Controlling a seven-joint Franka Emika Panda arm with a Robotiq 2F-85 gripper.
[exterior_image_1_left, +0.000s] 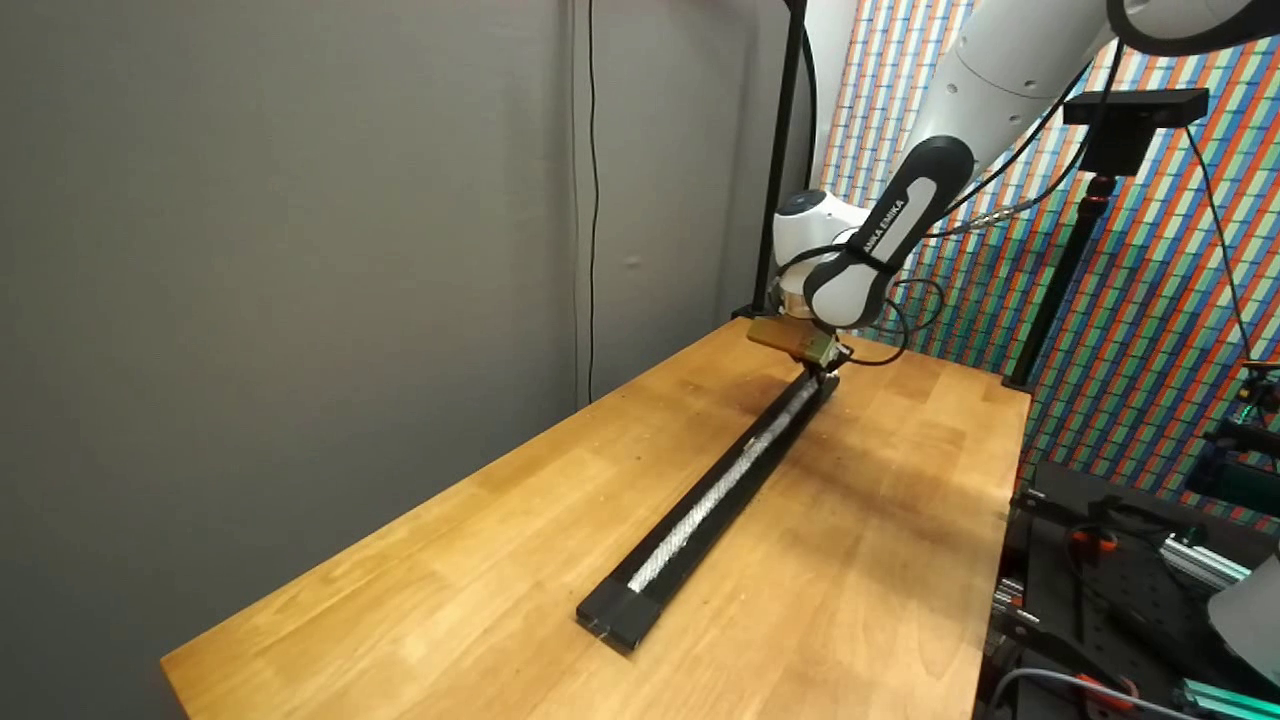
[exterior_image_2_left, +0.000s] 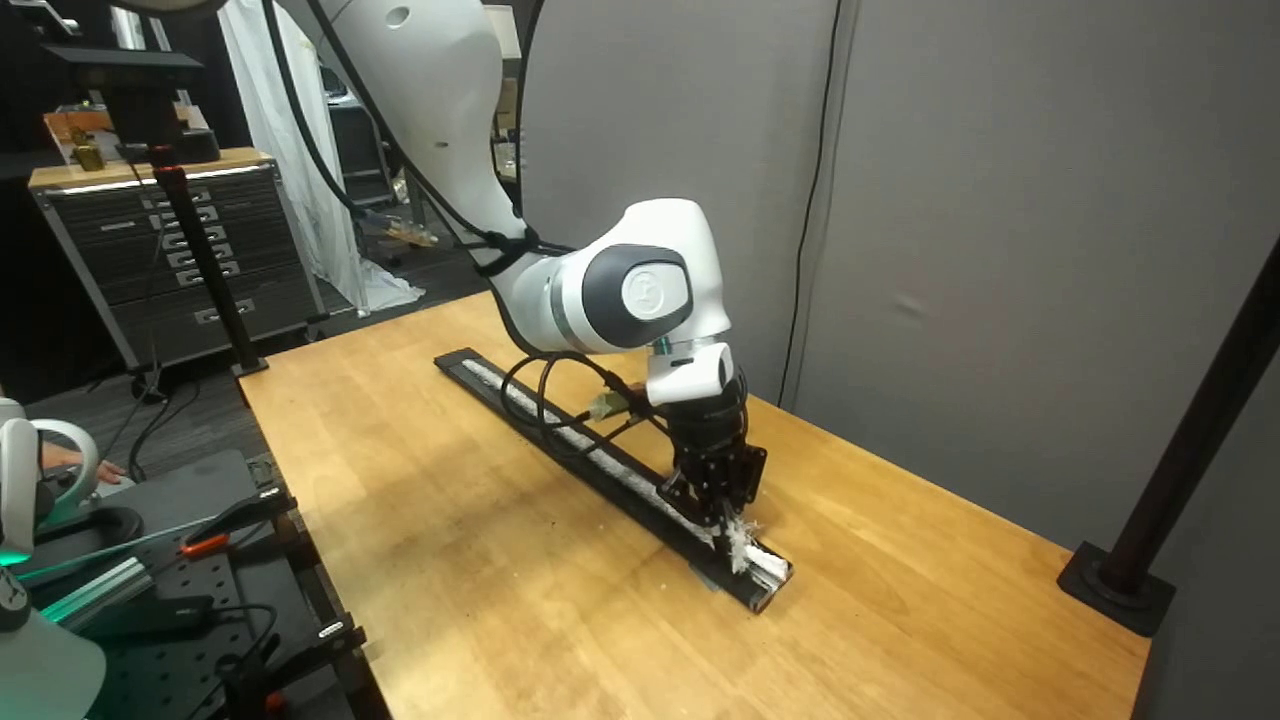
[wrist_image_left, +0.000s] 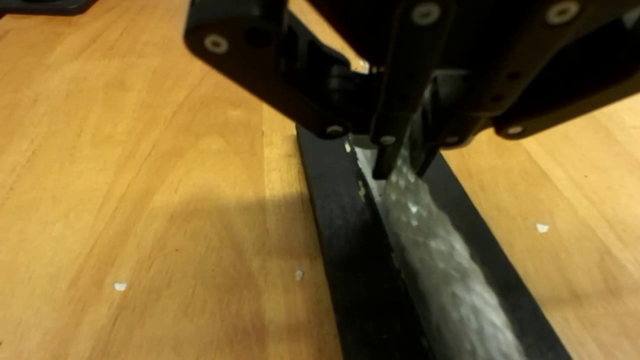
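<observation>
A long black channel (exterior_image_1_left: 716, 528) lies diagonally on the wooden table, with a pale braided rope (exterior_image_1_left: 690, 528) along its groove. At the channel's far end in exterior view 1, my gripper (exterior_image_2_left: 723, 558) points down, shut on the rope near its frayed end (exterior_image_2_left: 741, 546). The wrist view shows the rope (wrist_image_left: 444, 258) running from between the dark fingers down along the groove. Close to the fingers the rope rises slightly, and a strip of bare groove (wrist_image_left: 369, 165) shows at its left. How deep the pinched part sits is hidden by the gripper.
The table (exterior_image_1_left: 888, 540) is clear on both sides of the channel, apart from small white flecks (wrist_image_left: 120, 286). A grey wall (exterior_image_1_left: 360, 240) borders one long side. Black posts (exterior_image_2_left: 1182, 468) stand at the table's edges, and a cart with tools (exterior_image_2_left: 180, 588) stands beside it.
</observation>
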